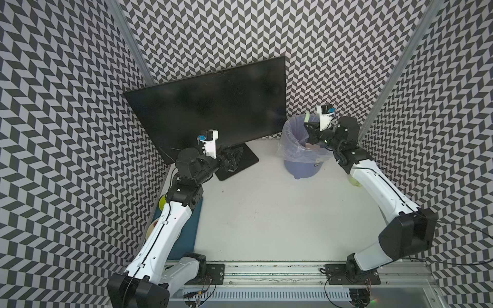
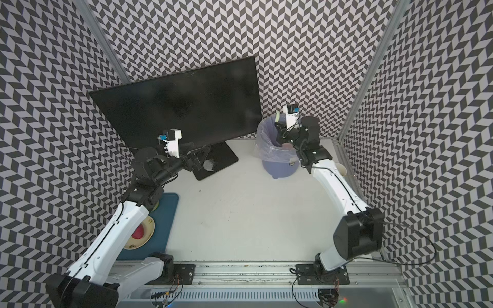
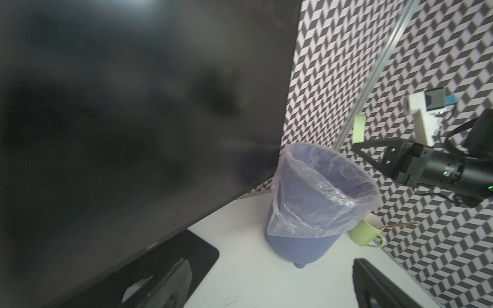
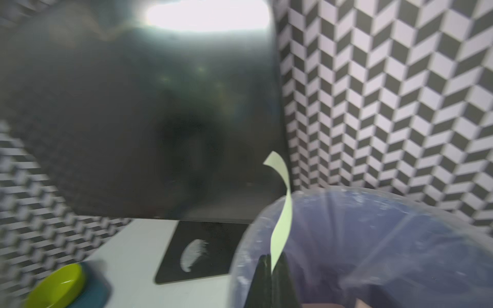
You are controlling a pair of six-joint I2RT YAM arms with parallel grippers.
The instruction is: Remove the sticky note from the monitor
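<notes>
The black monitor [image 1: 205, 102] shows a bare screen, with no note visible on it. My right gripper is shut on a pale green sticky note [image 4: 280, 231], which stands up from its fingertips over the lined blue bin [image 1: 303, 164] right of the monitor. My left gripper [image 1: 232, 158] is open and empty in front of the monitor's lower part, above the black base [image 2: 220, 164].
At the left lie a blue tray [image 2: 167, 215] and a plate with a red object [image 2: 137, 231]. A green mug [image 3: 364, 233] stands right of the bin. The middle of the table is clear.
</notes>
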